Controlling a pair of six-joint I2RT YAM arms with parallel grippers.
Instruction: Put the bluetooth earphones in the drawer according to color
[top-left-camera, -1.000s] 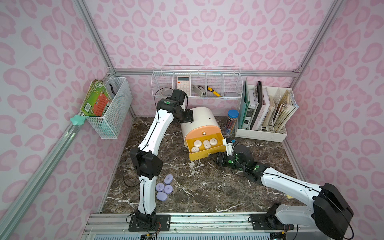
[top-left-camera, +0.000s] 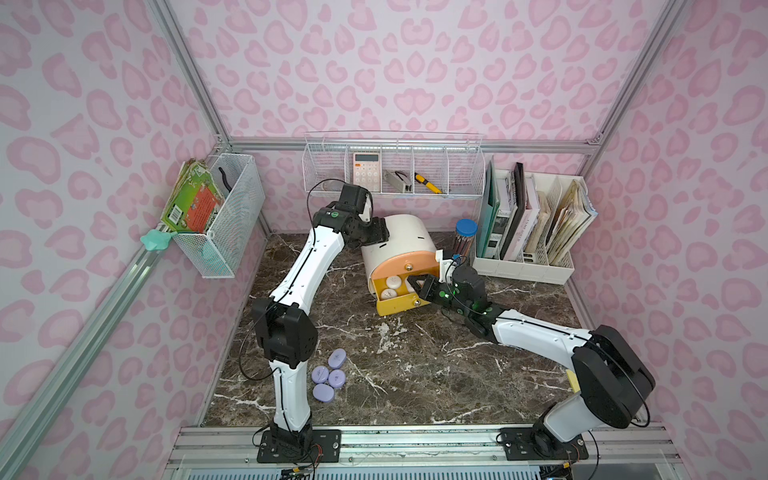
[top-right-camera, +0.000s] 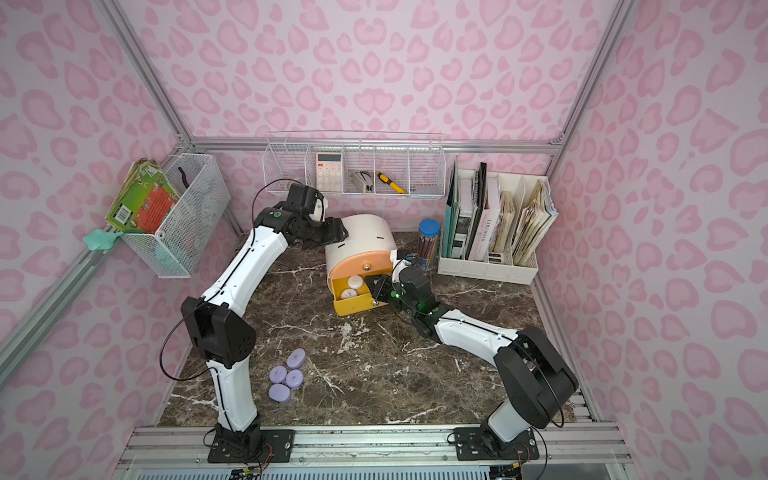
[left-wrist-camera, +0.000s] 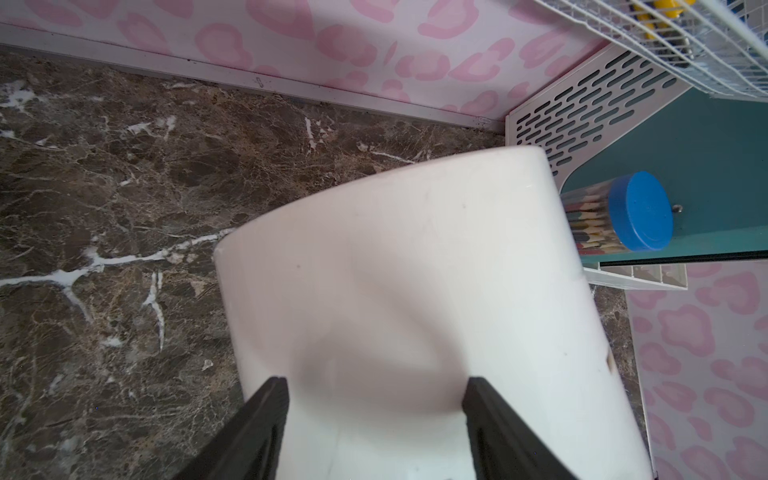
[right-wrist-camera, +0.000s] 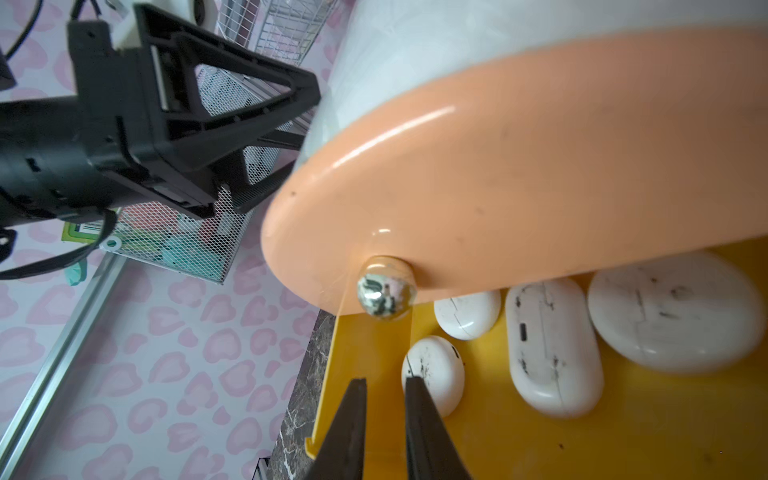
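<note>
A rounded white drawer cabinet (top-left-camera: 408, 233) stands at the back middle. Its upper orange drawer (top-left-camera: 405, 265) is closed, and the lower yellow drawer (top-left-camera: 397, 305) is pulled part way out. White earphone cases (right-wrist-camera: 557, 348) lie inside the yellow one. Several purple earphone cases (top-left-camera: 337, 378) sit together at the front left of the table. My left gripper stands open against the cabinet's upper left side, with the white shell before its fingers. Over the yellow drawer's right part, my right gripper is nearly closed; only a narrow gap shows, with nothing visible in it.
A blue-lidded pencil jar (top-left-camera: 465, 237) and a white file holder (top-left-camera: 524, 269) stand right of the cabinet. Above it hangs a wire shelf (top-left-camera: 392, 194). A wire basket (top-left-camera: 234, 224) hangs on the left wall. The table's front middle is clear.
The right gripper has moved left and inward, from the drawer's front right to over its cases, covering some. The yellow drawer sits slightly further in. The left arm has shifted slightly.
</note>
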